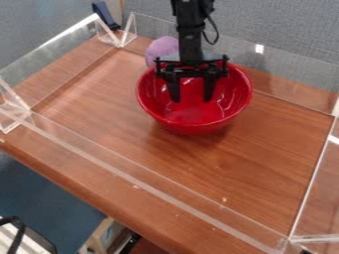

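A red bowl (196, 116) stands upright on the wooden table toward the back centre. My black gripper (189, 81) hangs from above over the bowl, its fingers reaching down inside the rim and spread apart, with nothing visible between them. A purple round object (161, 47) lies behind the bowl at the back left, partly hidden by the bowl and the arm.
Clear low walls edge the wooden table (159, 184), with corner pieces at the back left, left and front right. The table's front and left parts are bare. A dark blue object (103, 14) is beyond the back-left corner.
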